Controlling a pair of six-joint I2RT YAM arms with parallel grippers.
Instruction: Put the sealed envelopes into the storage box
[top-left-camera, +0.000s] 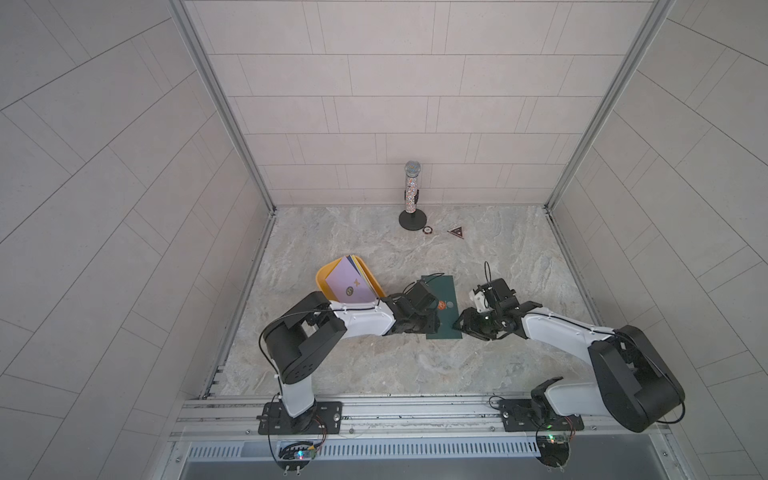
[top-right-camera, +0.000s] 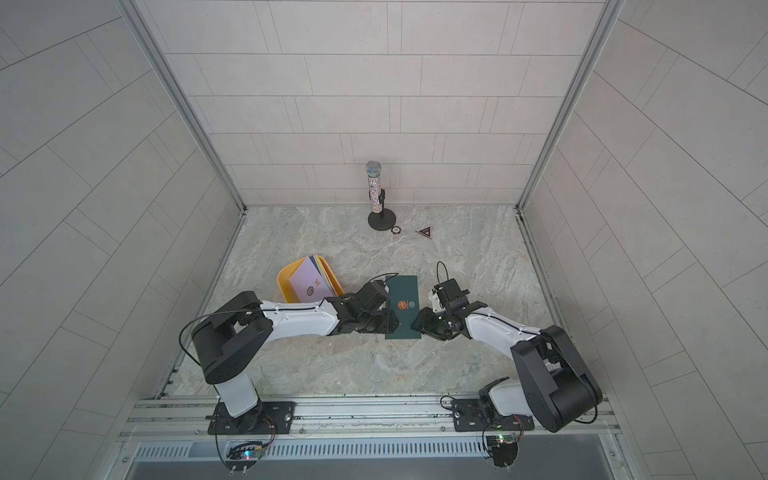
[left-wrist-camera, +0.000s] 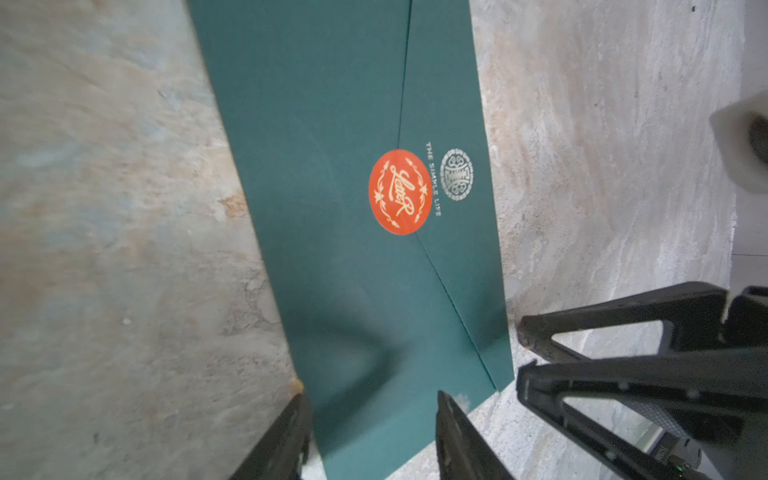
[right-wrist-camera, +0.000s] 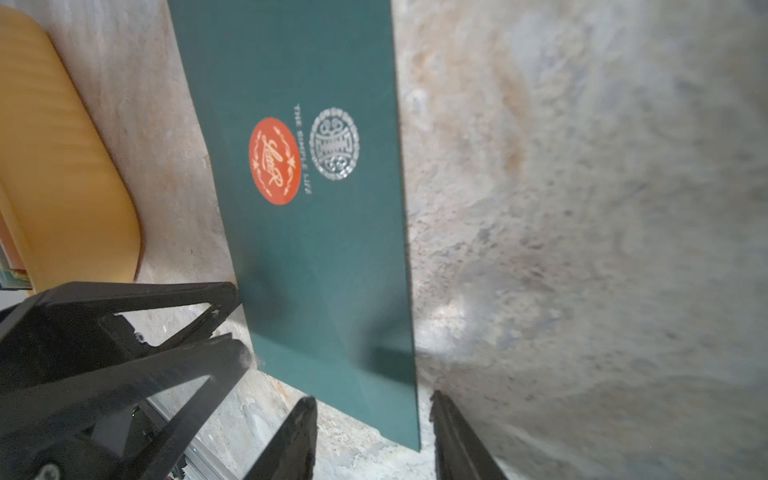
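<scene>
A dark green envelope (top-left-camera: 445, 313) with an orange round seal lies flat on the table between the two arms. My left gripper stands partly open over its near end, one finger at each side of the view and nothing gripped. On the opposite side, my right gripper is partly open too, its fingers around the envelope's near right corner, not closed on it. The yellow storage box (top-left-camera: 323, 276) at the left holds a lilac envelope (top-left-camera: 345, 281) and other envelopes leaning inside. The left arm hides part of the box's front.
A patterned microphone (top-left-camera: 411, 192) on a black stand is at the back, with a small round item (top-left-camera: 427, 229) and a triangular piece (top-left-camera: 457, 232) close by. Both grippers are near each other over the envelope. Open table lies behind and in front of them.
</scene>
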